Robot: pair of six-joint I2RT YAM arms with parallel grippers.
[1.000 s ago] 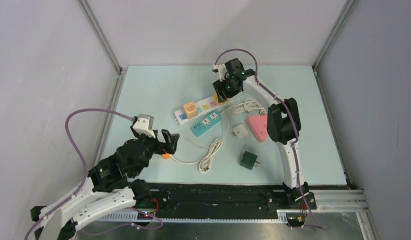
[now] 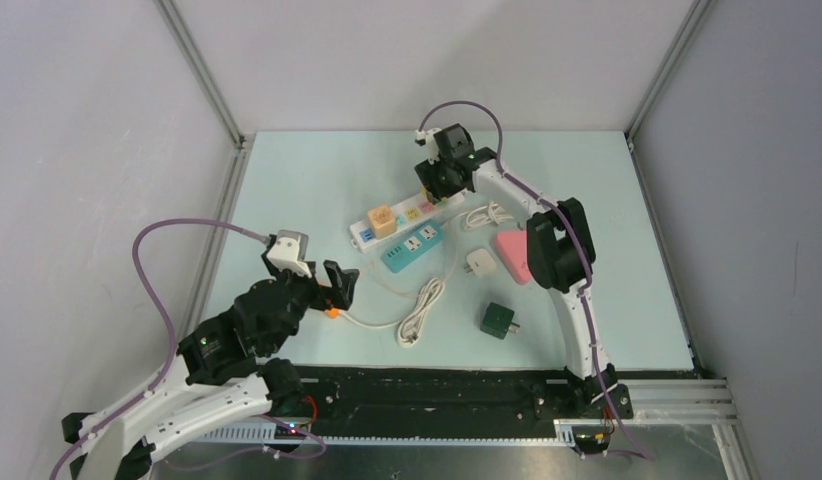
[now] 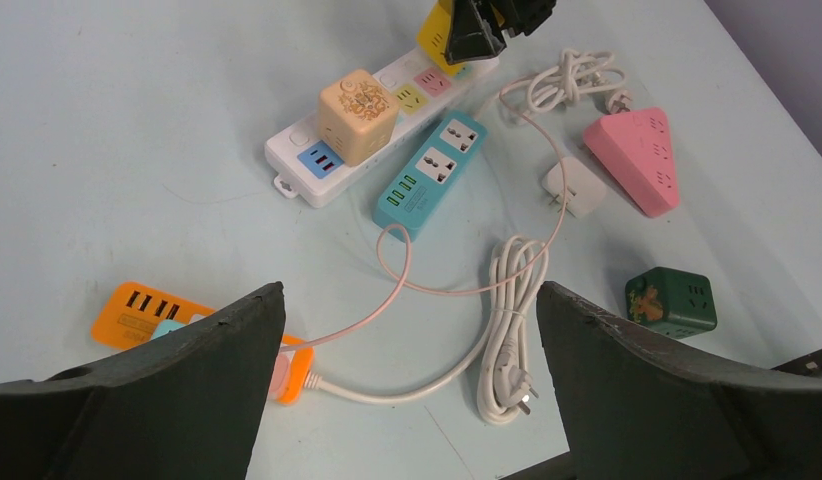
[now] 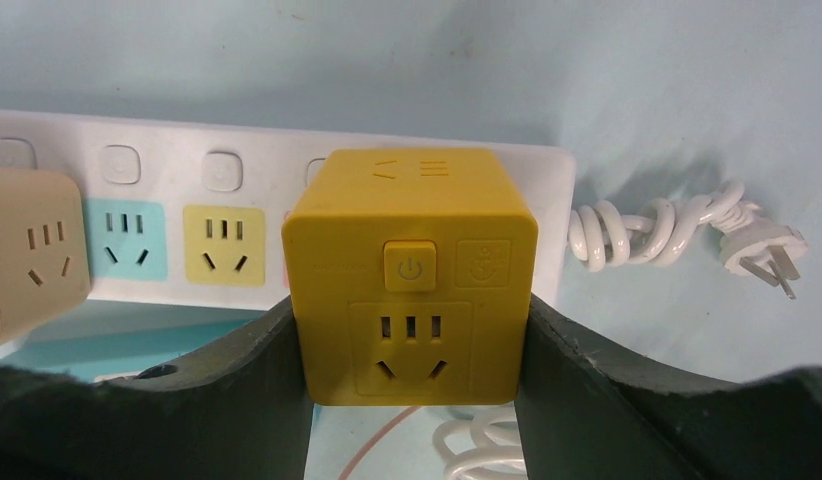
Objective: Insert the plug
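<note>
Between the fingers of my right gripper is a yellow cube plug [image 4: 411,270], its socket face and power button turned to the right wrist camera. The cube is over the right end of the long white power strip [image 4: 507,150], covering part of a pink socket. Its prongs are hidden, so I cannot tell whether they are in a socket. A tan cube plug [image 3: 357,115] sits on the strip nearer its other end, with a blue socket beside it. My left gripper is open and empty, above the orange strip [image 3: 137,310] at the front left.
Beside the white strip lies a teal strip [image 3: 432,170]. Coiled white cords [image 3: 512,330], a white adapter [image 3: 575,187], a pink block [image 3: 637,160] and a dark green cube plug [image 3: 672,300] occupy the right side. The table's back left is clear.
My right gripper has shifted slightly left and toward the table's front over the white strip's right end, carrying the yellow cube. The left arm stays still.
</note>
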